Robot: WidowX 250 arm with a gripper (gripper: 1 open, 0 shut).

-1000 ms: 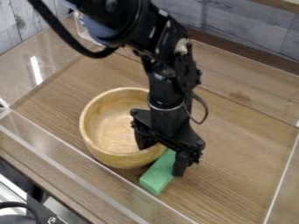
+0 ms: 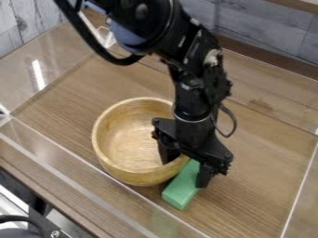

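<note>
My black gripper [image 2: 192,156] hangs low over the right rim of a wooden bowl [image 2: 122,138], its fingers reaching down beside a green block [image 2: 181,193]. The block lies on the table just right of the bowl, its upper end hidden under the gripper. Whether the fingers touch the block, and how far apart they stand around it, is hard to make out.
The wooden table [image 2: 267,177] is clear to the right and at the back left. A grey panelled wall runs along the back. A dark gap with cables lies past the front-left table edge.
The gripper has shifted a little to the right. The bowl and green block also appear slightly further right than a second ago.
</note>
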